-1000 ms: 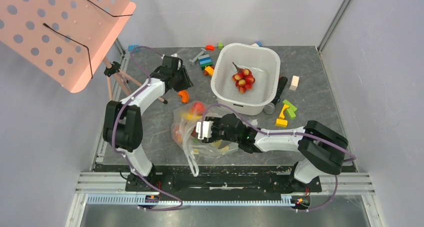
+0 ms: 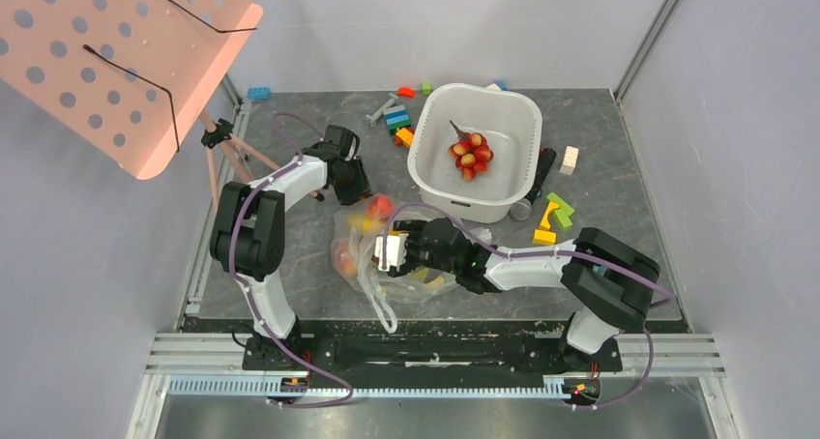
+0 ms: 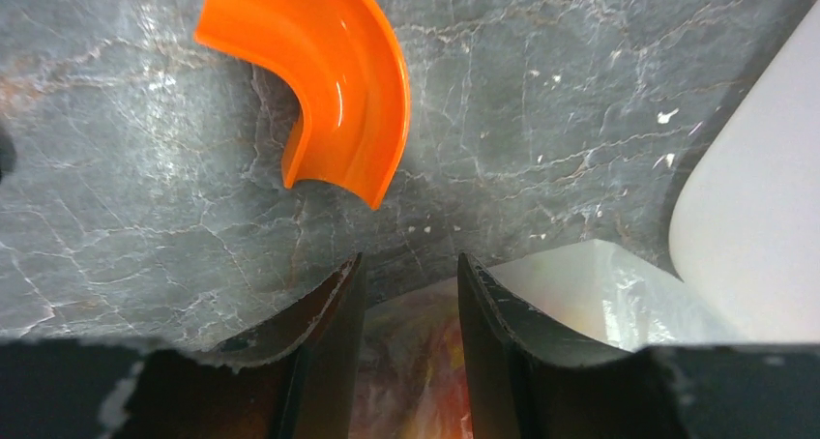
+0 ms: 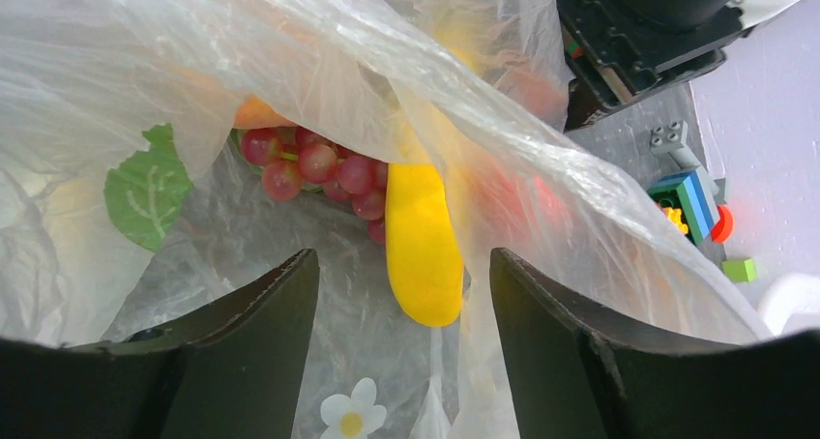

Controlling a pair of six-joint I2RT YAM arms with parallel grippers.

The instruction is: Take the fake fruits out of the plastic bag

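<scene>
The clear plastic bag (image 2: 348, 265) lies at the table's front middle with red, yellow and orange fruit showing through. My left gripper is open above the bag's edge, nothing gripped; the bag is below its fingers. My right gripper is open over the bag's opening, where a yellow fruit (image 4: 421, 246), red grapes (image 4: 319, 163), an orange piece (image 4: 256, 113) and a green leaf (image 4: 143, 192) lie.
A white bin (image 2: 503, 188) holding a bunch of red-yellow fruit (image 2: 471, 154) stands behind the bag. An orange curved toy (image 3: 348, 101) lies near my left gripper. Blocks lie beside the bin; a tripod stands at left.
My left gripper has moved toward the front, down over the orange toy toward the bag. The right arm has shifted slightly left.
</scene>
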